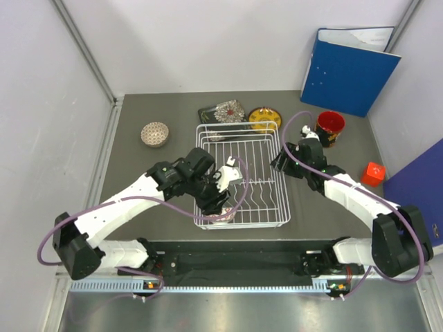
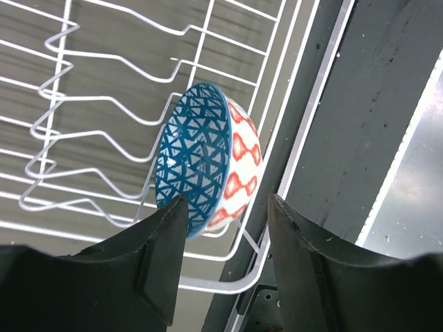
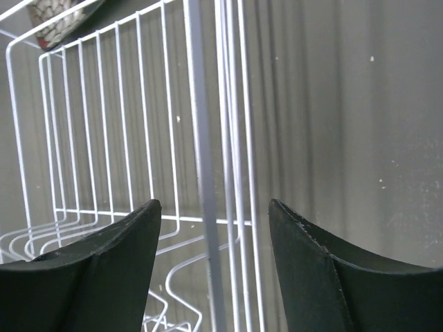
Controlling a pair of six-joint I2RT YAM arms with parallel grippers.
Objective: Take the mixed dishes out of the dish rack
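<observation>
In the white wire dish rack point(image 1: 247, 225) a bowl point(image 1: 220, 216), red and white outside, leans at the front left corner. The left wrist view shows the blue patterned inside of this bowl point(image 2: 195, 149) and its rim standing on edge. My left gripper is over the bowl, fingers apart, the bowl lying beyond and between the fingertips without visible grip. At the rack's right side, my right gripper is open, with the rack's side wires running between its fingers and nothing held.
A dark flowered plate point(image 1: 229, 111) and a yellow dish point(image 1: 264, 117) lie behind the rack. A speckled bowl point(image 1: 154, 134) sits at left, a red mug point(image 1: 329, 128) at back right, an orange block point(image 1: 374, 173) at right. Counter left of the rack is clear except for the speckled bowl.
</observation>
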